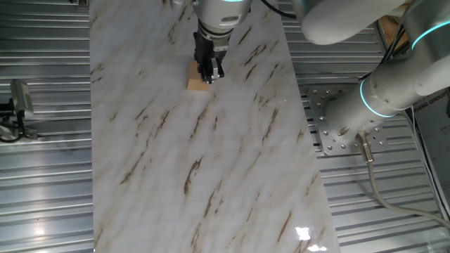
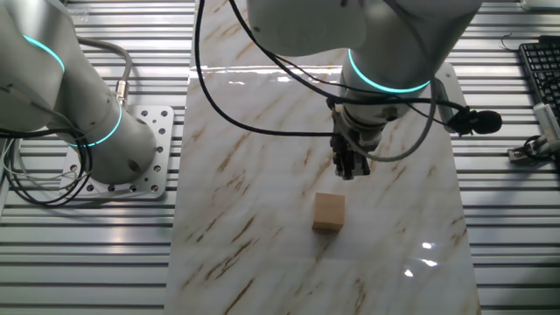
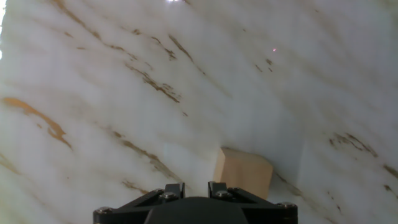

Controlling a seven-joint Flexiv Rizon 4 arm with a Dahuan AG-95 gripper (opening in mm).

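On the marble-patterned tabletop (image 1: 151, 161) rests a small light wooden block (image 2: 329, 211). In exterior view 1 the block (image 1: 197, 83) is partly covered by my gripper (image 1: 213, 77), which hangs in front of it from that camera. Exterior view 2 shows a clear space between the gripper (image 2: 352, 173) and the block. At the bottom of the wrist view, a gap shows between the two fingertips of my open gripper, with nothing in it. The block (image 3: 245, 172) appears just beyond the right fingertip, its lower part hidden by the finger.
Most of the tabletop is bare. Ribbed metal surfaces flank it. Black cables (image 2: 262, 131) hang in loops from the arm. A keyboard (image 2: 541, 74) lies off the table at the right in exterior view 2, and a clamp-like device (image 1: 20, 102) stands off the same side.
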